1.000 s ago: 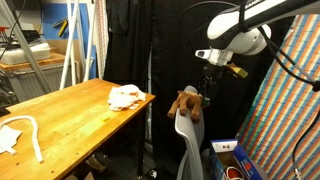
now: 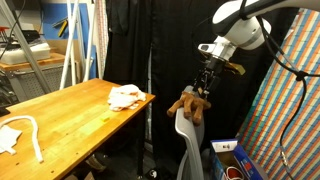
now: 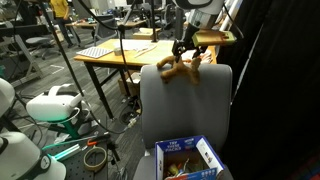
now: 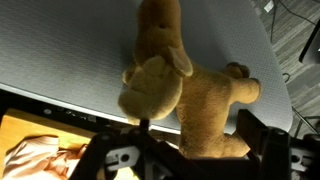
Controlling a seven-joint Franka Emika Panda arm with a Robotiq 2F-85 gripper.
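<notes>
A brown plush toy (image 2: 190, 107) is draped over the top edge of a grey chair back (image 3: 185, 105). From above, the wrist view shows the plush's head (image 4: 152, 90) and a limb-like part beside it, spread across the grey mesh. My gripper is over the toy, its dark fingers (image 4: 272, 143) well apart on either side of part of the plush. Whether the fingers touch it cannot be told. The exterior view 2 has the gripper (image 3: 188, 50) just above the toy.
A wooden table (image 2: 75, 120) with a crumpled pale cloth (image 2: 126, 97) stands beside the chair. On the chair's other side is a blue-and-white box (image 3: 190, 150) with small items inside. Black curtain hangs behind the arm.
Over the last second my gripper has stayed close to the plush on the chair back. Since about a second ago the arm has shifted slightly in exterior view 1.
</notes>
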